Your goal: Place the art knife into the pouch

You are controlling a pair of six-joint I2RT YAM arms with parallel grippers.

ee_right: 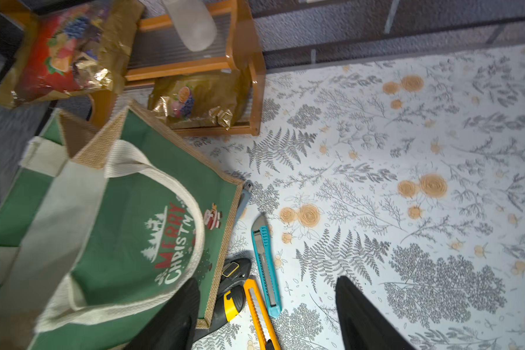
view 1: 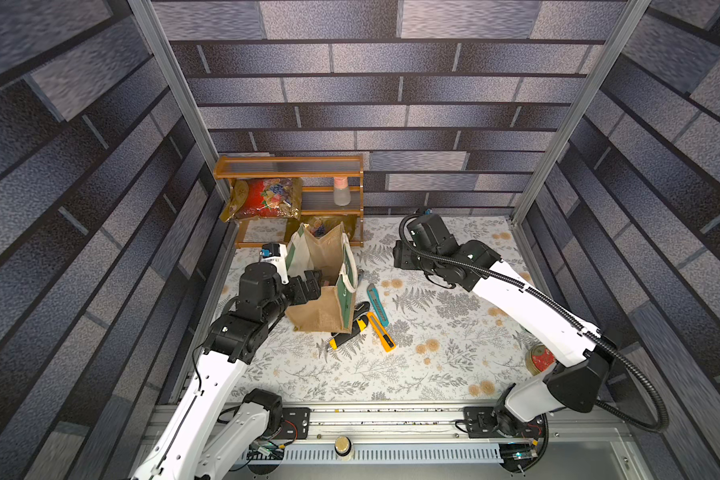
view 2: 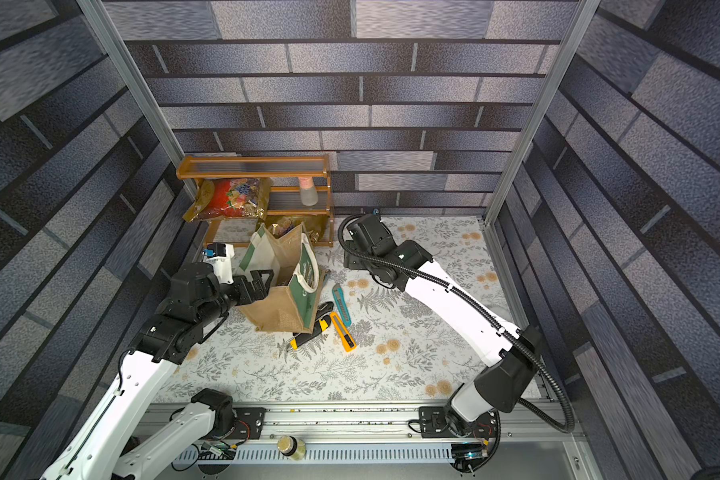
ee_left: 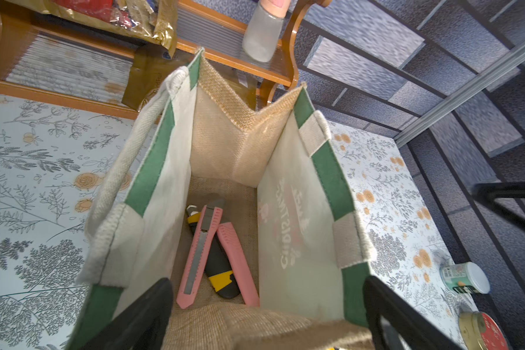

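The woven jute pouch point(view 1: 320, 308) stands upright and open. Inside it, in the left wrist view, lie two pink art knives point(ee_left: 201, 250) and a black-and-yellow one point(ee_left: 221, 274). Outside, right of the pouch, lie a teal knife point(ee_right: 265, 265), an orange knife point(ee_right: 259, 315) and a black-and-yellow knife point(view 1: 349, 332). My left gripper is open at the pouch's near top edge. My right gripper hangs open over the table right of the pouch, above those knives, with nothing seen between its fingers.
A wooden shelf point(view 1: 288, 166) with snack bags point(view 1: 264, 198) and a bottle point(view 1: 341, 192) stands behind the pouch. A red-lidded tin point(ee_left: 487, 335) and a jar point(ee_left: 466, 278) are at the right edge. The table's right middle is clear.
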